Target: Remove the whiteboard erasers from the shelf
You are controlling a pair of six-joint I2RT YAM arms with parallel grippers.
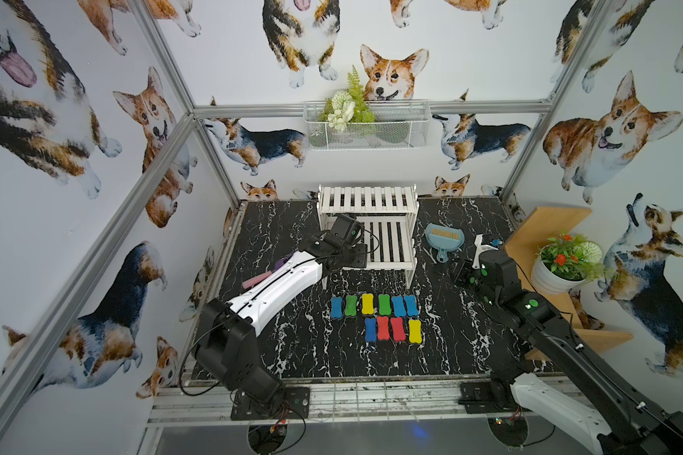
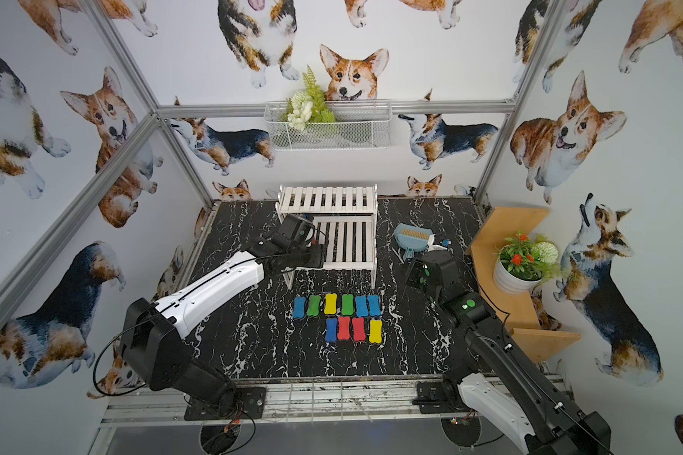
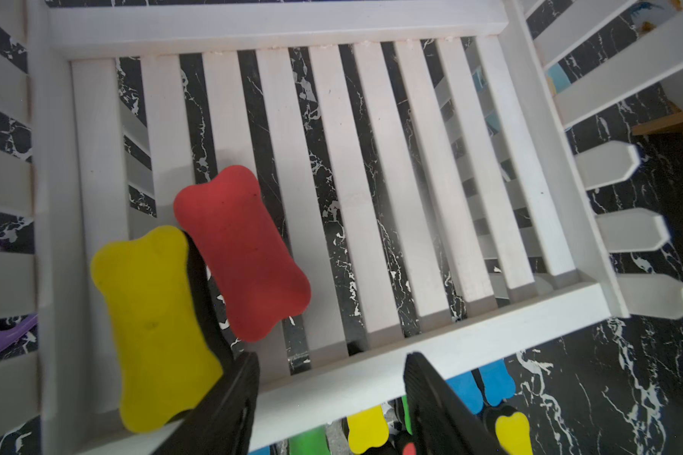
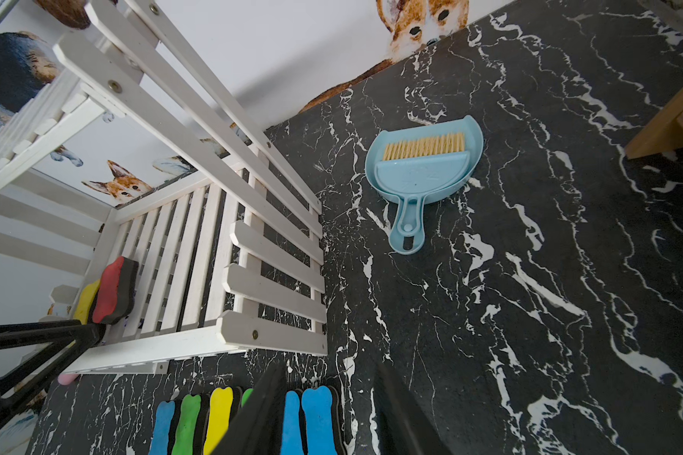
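On the slatted lower deck of the white shelf [image 3: 341, 15] lie a yellow eraser [image 3: 155, 333] and a red eraser [image 3: 243, 250], side by side at the left end. My left gripper is open over the deck's front rail, its fingers apart and nothing between them; both erasers are ahead and to its left. Both top views have these two erasers hidden behind the left arm. In the right wrist view, they show at the shelf's far left. Right of the shelf, my right gripper hangs over the counter, its blurred fingers parted and empty.
Several erasers lie in two rows on the counter before the shelf, including a red eraser [image 1: 397, 329] and a yellow eraser [image 1: 415, 331]. A blue dustpan [image 4: 425, 170] sits right of the shelf. Farther right stands a potted plant [image 1: 557, 274] on a wooden stand.
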